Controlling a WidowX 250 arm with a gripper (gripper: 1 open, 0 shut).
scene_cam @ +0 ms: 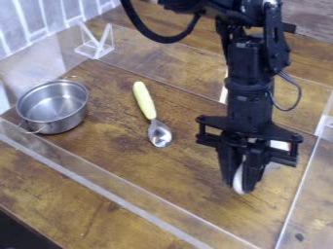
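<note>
My black gripper [242, 156] is low over the wooden table at the right, shut on a white object [239, 177] that shows below and between its fingers. What the object is cannot be told, as the gripper hides much of it. A spoon with a pale yellow handle [144, 97] and a metal head lies on the table to the gripper's upper left.
A steel pot [55, 105] stands at the left. A clear plastic stand [95, 42] is at the back left. The wooden table [117, 185] is clear at the front. A transparent edge runs along the left and right sides.
</note>
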